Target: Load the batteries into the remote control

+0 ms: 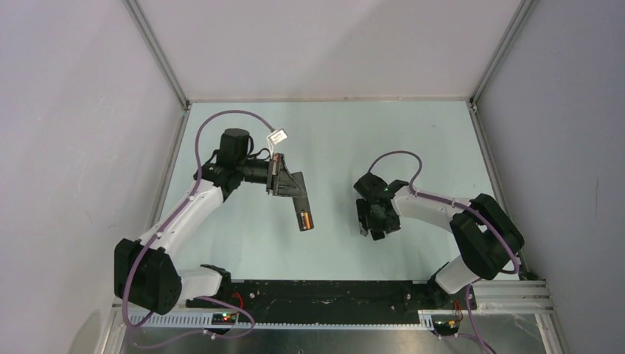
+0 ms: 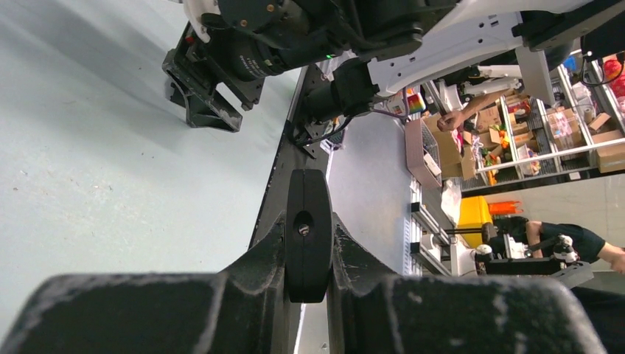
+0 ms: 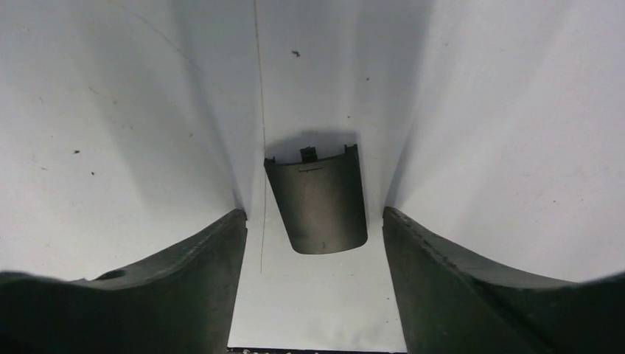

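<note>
The dark remote (image 1: 299, 193) is held by my left gripper (image 1: 284, 184), its lower end open with orange batteries (image 1: 304, 220) showing. In the left wrist view the remote (image 2: 307, 236) points end-on toward the camera between the shut fingers. My right gripper (image 1: 371, 227) is low over the table at the centre right. In the right wrist view the dark battery cover (image 3: 318, 203) lies on the table between its open fingertips, with a gap on each side.
The table (image 1: 332, 133) is clear at the back and on the left front. Side walls and a back wall surround it.
</note>
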